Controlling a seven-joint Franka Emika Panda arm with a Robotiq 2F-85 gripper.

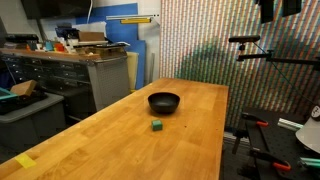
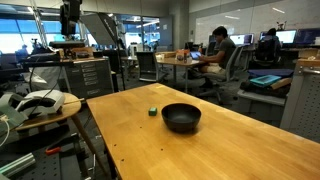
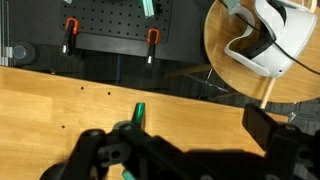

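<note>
My gripper (image 1: 278,14) hangs high at the upper right in exterior view 1, well above the table. Its dark fingers are spread wide, with no object visible between them. In the wrist view, the fingers (image 3: 82,157) stand far apart along the lower edge. A small green block (image 1: 157,125) lies on the wooden table (image 1: 105,140), apart from the gripper. Just behind it is a round black bowl (image 1: 164,102); exterior view 2 shows both the block (image 2: 152,111) and the bowl (image 2: 181,118). The bowl's inside bottom is hidden.
A yellow patch (image 1: 25,160) marks the table's near left in exterior view 1. Much of the tabletop is clear. Dark cabinets (image 1: 45,70) stand behind. Seated people (image 2: 221,50) are in the background of exterior view 2.
</note>
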